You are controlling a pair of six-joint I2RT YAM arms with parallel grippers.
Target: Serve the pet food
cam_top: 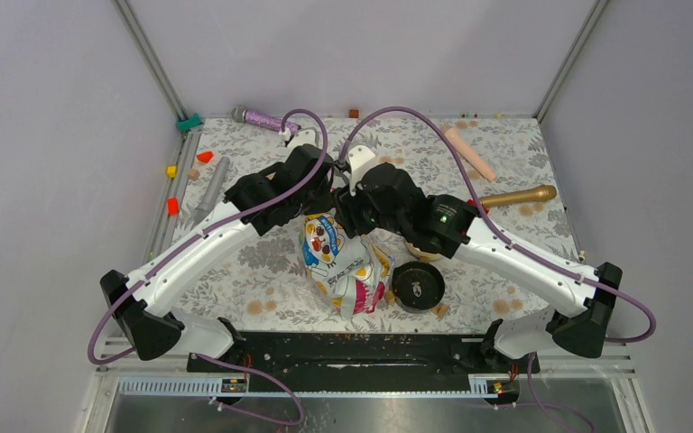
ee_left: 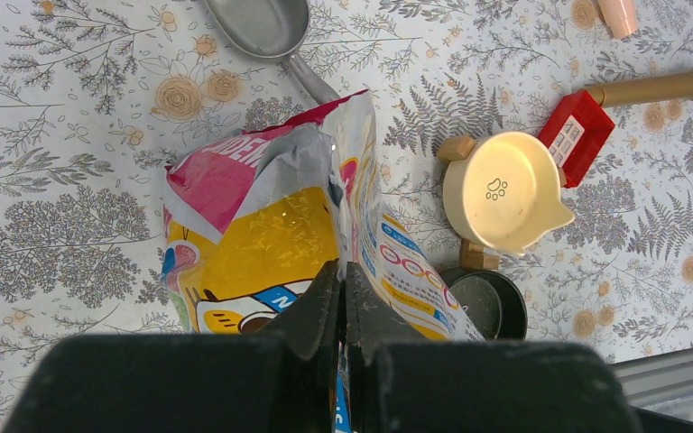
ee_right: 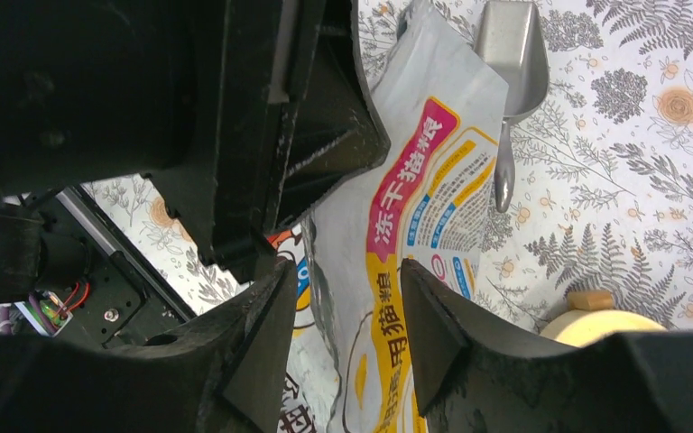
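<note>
The colourful pet food bag point(cam_top: 347, 266) stands upright near the table's front middle. My left gripper is shut on its thin top edge, the film running between the fingers. Open over the bag's grey side panel point(ee_right: 397, 244) is my right gripper, one fingertip each side of the panel as seen in its wrist view; whether they touch it I cannot tell. A metal scoop point(ee_left: 266, 27) lies on the table beyond the bag. To the right sits a cream bowl point(ee_left: 505, 189) with a paw print, mostly hidden from above by the right arm.
A black round container point(cam_top: 418, 286) stands close to the bag's right side. Wooden blocks point(ee_left: 456, 148) touch the bowl, and a red-headed mallet point(ee_left: 577, 135) lies beside it. Both arms meet tightly above the bag. The table's left part is mostly clear.
</note>
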